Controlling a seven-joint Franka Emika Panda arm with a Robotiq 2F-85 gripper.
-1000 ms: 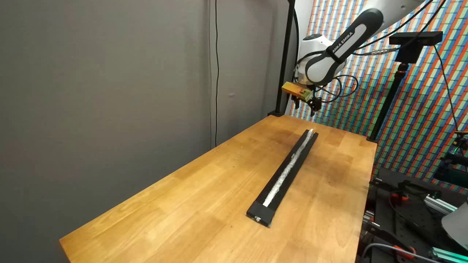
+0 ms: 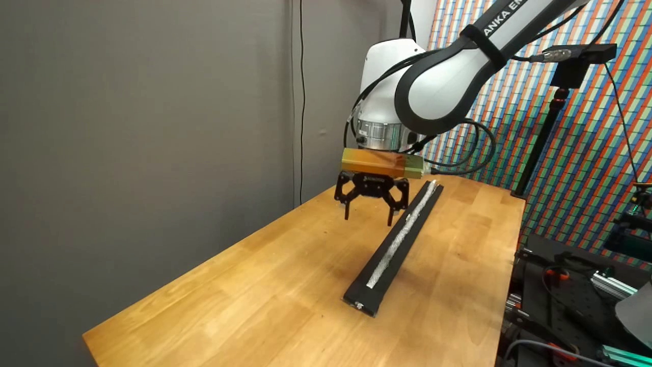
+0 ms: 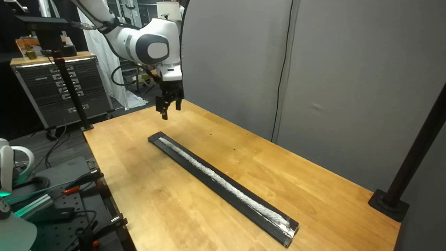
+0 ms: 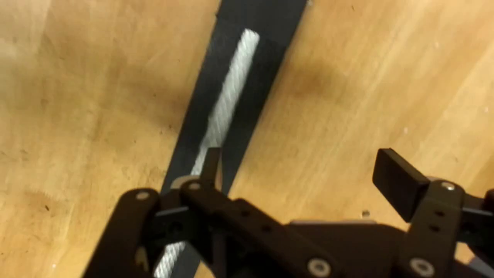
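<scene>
A long black strip (image 2: 392, 263) lies flat and diagonal on the wooden table, with a whitish, textured band (image 2: 398, 238) running along its middle. In the second exterior view the strip (image 3: 190, 165) stretches from the table's far part towards the near right. Above the table hangs my gripper (image 2: 369, 221), open, with nothing between its fingers. The wrist view shows one finger (image 4: 212, 166) over the strip, hiding part of the band (image 4: 229, 99). The other finger (image 4: 393, 180) is above bare wood to the right. Both fingertips appear apart from the strip and the table.
Bare wood surrounds the strip on the table (image 2: 244, 293). A grey wall (image 2: 183, 122) runs along one long side. Black posts stand at the table's corners, one with its base (image 3: 389, 205) at the near right. A cart with tools (image 3: 75, 209) is beside the opposite edge.
In the first exterior view the arm has come from the table's far end towards the camera, and the gripper now hangs beside and over the strip. The strip has not moved.
</scene>
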